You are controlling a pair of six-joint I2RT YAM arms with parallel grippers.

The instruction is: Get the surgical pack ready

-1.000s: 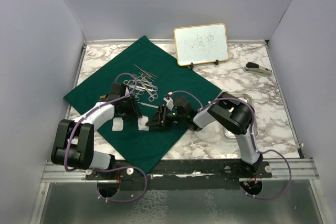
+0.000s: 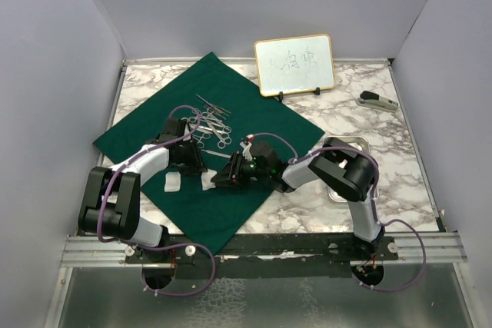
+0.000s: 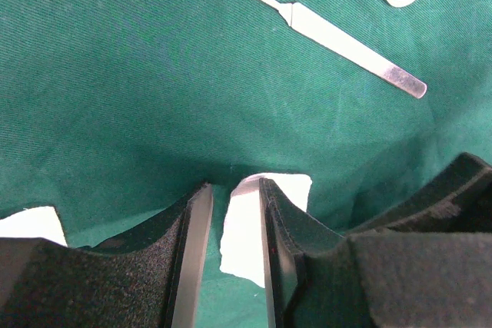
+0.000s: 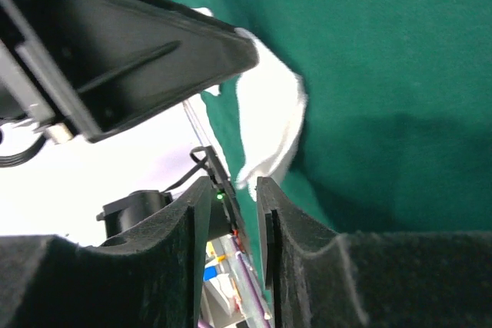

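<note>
A white gauze pad (image 2: 207,180) lies on the green cloth (image 2: 207,220), its edge slightly curled, between my two grippers. My left gripper is part open just over its near side; my right gripper is part open at its other edge, the fingertips close to the gauze. Whether either touches it I cannot tell. A second white pad (image 2: 172,182) lies to the left. A metal scalpel handle lies beyond, with several scissors and clamps (image 2: 211,124) higher on the cloth.
A metal tray (image 2: 364,182) sits at the right, partly under my right arm. A whiteboard (image 2: 294,65) stands at the back, and a stapler (image 2: 377,101) lies on the marble at the back right. The cloth's front corner is clear.
Both arms have shifted very slightly around the gauze between them. The objects on the cloth show no clear movement.
</note>
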